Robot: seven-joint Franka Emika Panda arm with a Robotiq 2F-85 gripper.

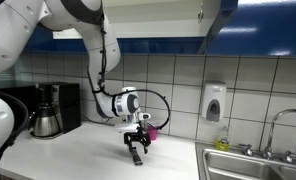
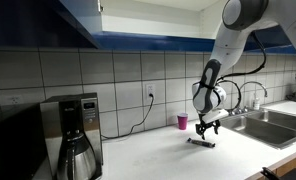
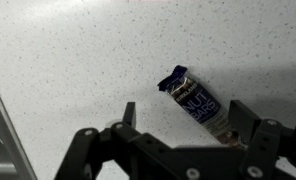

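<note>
A dark-wrapped bar with a "nut bars" label (image 3: 199, 106) lies flat on the speckled white counter in the wrist view. My gripper is above it, open, its two fingers on either side of the wrapper's lower part and nothing held between them. In exterior view 1 the bar (image 1: 136, 157) shows just below the gripper (image 1: 137, 142). Exterior view 2 has the bar (image 2: 201, 143) lying under the gripper (image 2: 208, 130), with a small gap between them. The bar's lower end is partly hidden by the gripper body in the wrist view.
A pink cup (image 2: 183, 121) stands near the wall behind the arm. To one side is a coffee maker (image 2: 73, 139); on the other, a metal sink (image 1: 238, 165) with a soap bottle (image 1: 223, 138) behind it. Counter (image 1: 78, 160) around the bar is clear.
</note>
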